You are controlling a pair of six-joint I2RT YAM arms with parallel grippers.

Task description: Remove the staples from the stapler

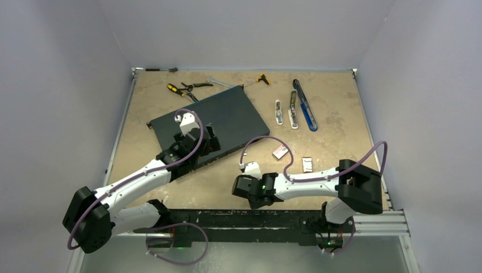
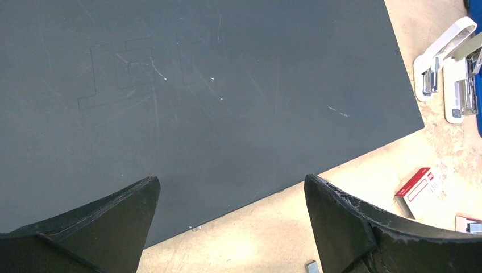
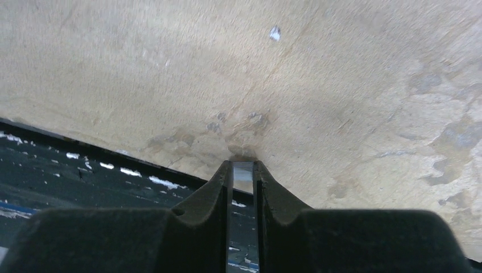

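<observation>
Two small white staplers stand at the back right, the left one and the middle one, beside a long blue stapler; in the left wrist view their tops look raised. My left gripper is open over the dark board, nothing between its fingers. My right gripper is low at the table's front edge, shut on a small silvery piece, probably staples, between its fingertips.
Staple boxes lie right of the board. A small silvery piece lies below it. Pliers, a wrench and other tools lie along the back.
</observation>
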